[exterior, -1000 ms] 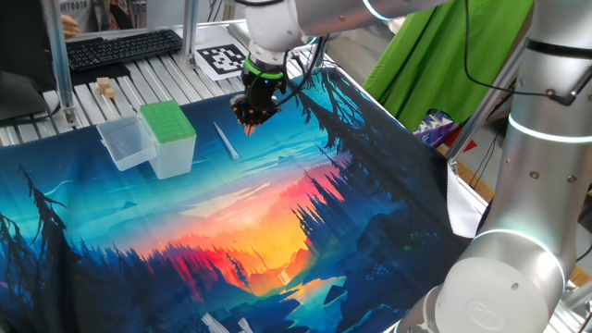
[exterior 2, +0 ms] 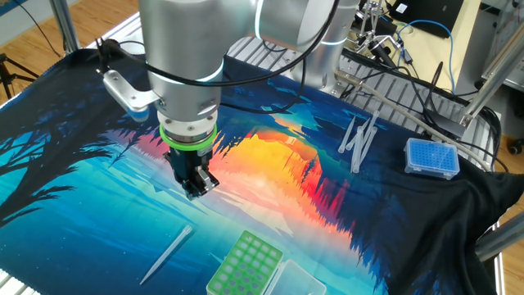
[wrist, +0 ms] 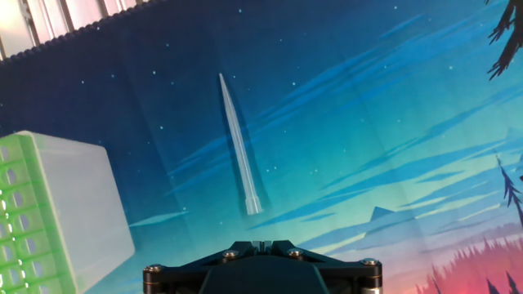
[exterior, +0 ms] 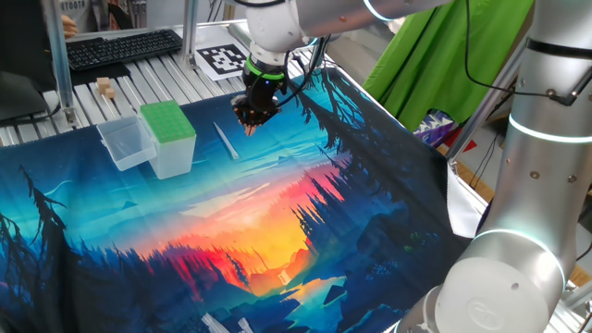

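A single clear pipette tip (wrist: 238, 147) lies flat on the printed cloth, its narrow end pointing up in the wrist view. My gripper is at the bottom edge of that view, fingertips together and nothing seen between them. In exterior view 1 the gripper (exterior: 249, 130) hangs above the cloth, just right of the tip (exterior: 226, 141). Exterior view 2 has the gripper (exterior 2: 201, 192) above and beyond the tip (exterior 2: 166, 255). A white box with a green perforated top (exterior 2: 246, 266) stands on the cloth near the tip, its clear lid (exterior 2: 296, 280) beside it.
Several more clear tips (exterior 2: 359, 146) lie together across the cloth, near a blue rack box (exterior 2: 431, 158). Beyond the cloth are a keyboard (exterior: 125, 50) and small wooden blocks (exterior: 105, 88). The cloth's middle is clear.
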